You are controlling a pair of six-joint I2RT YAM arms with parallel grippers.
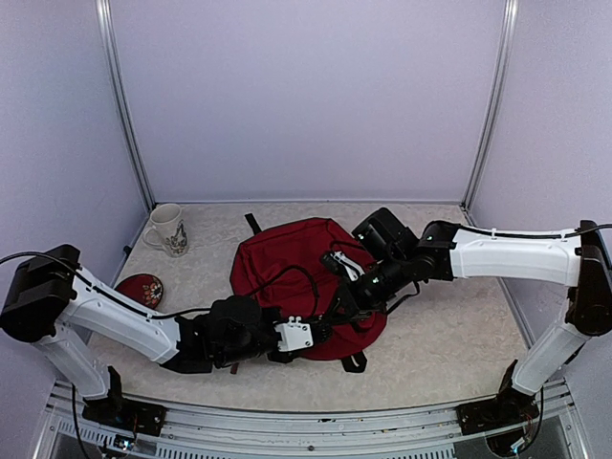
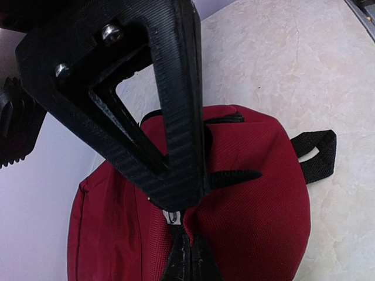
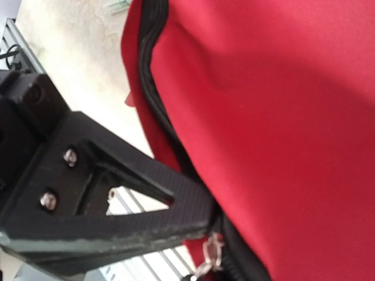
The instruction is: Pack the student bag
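A red backpack [image 1: 277, 249] with black straps lies flat at the middle of the table, partly under both arms. My left gripper [image 1: 317, 333] is low over its front part; in the left wrist view its fingertips sit at the red fabric, shut, beside the other gripper's black fingers. My right gripper [image 1: 337, 311] is at the bag's zipper edge; in the right wrist view it is shut by the black zipper [image 3: 158, 105] and a metal pull [image 3: 212, 252]. Whether the pull is between fingers is hard to tell.
A white patterned mug [image 1: 170, 231] stands at the back left, with a red patterned dish [image 1: 140, 291] in front of it. The table [image 1: 449, 354] is clear at the right. Walls enclose the sides and back.
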